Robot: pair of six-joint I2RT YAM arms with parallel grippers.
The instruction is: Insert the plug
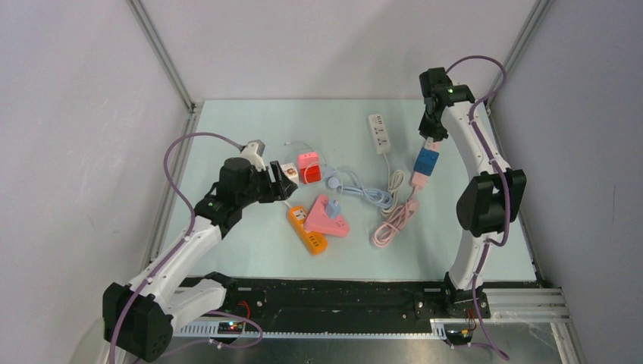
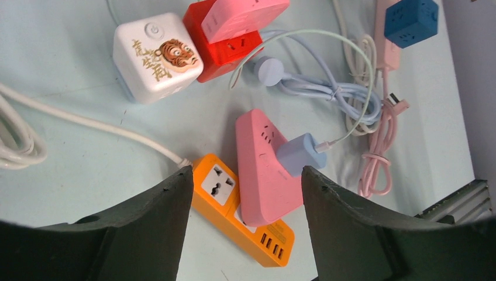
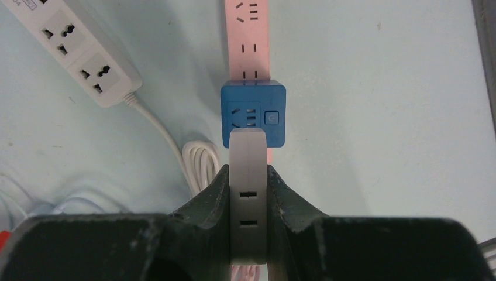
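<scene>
In the right wrist view a narrow white block with two slots [image 3: 248,193] stands edge-on between the fingers of my right gripper, which is shut on it. Beyond its far end is a blue cube with socket holes [image 3: 253,96], sitting on a pink power strip [image 3: 248,44]; whether block and cube touch cannot be told. From above, this gripper hangs over the strip's far end. My left gripper is open and empty, its fingertips well apart above the table. An orange strip [image 2: 243,225] and a pink triangular socket block [image 2: 263,170] lie between them in view.
A white power strip [image 1: 378,134] lies left of the pink one. Near the left arm are a white cube [image 2: 158,57], a red cube [image 2: 228,55] with a pink piece on it, and a light-blue plug [image 2: 301,153]. Coiled cables lie mid-table; the right side is clear.
</scene>
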